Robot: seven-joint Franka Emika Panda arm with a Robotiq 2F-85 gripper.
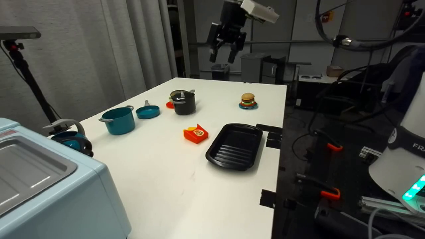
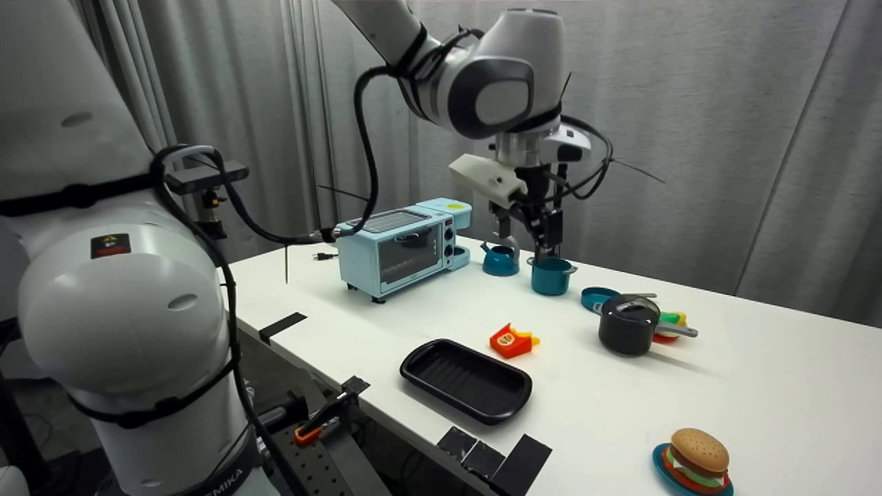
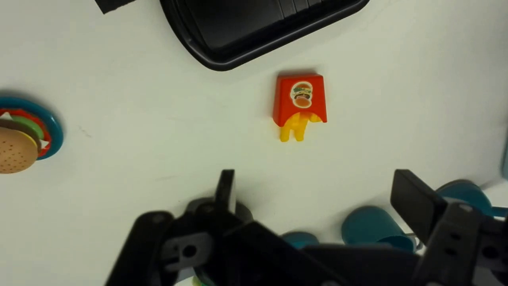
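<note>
My gripper (image 1: 222, 61) hangs open high above the table, nothing between its fingers. In the wrist view its two dark fingers (image 3: 415, 200) stand wide apart. Below lies a red toy fries box (image 3: 301, 98) with yellow fries poking out, on bare white table. Beside it, nearer the robot base, is an empty black tray (image 2: 446, 372). A toy burger (image 2: 699, 453) sits on a small blue plate (image 2: 663, 466) at the table's end away from the oven. The dark lidded pot (image 1: 184, 104) stands toward the curtain, partly hidden by my gripper in the wrist view.
A teal pot (image 1: 120, 120), a teal pan (image 1: 147, 112) and a blue kettle (image 2: 500, 260) line the curtain side. The light-blue toaster oven (image 2: 405, 252) takes up one end. Red and green items (image 2: 668, 326) lie behind the dark pot. Around the fries box the table is clear.
</note>
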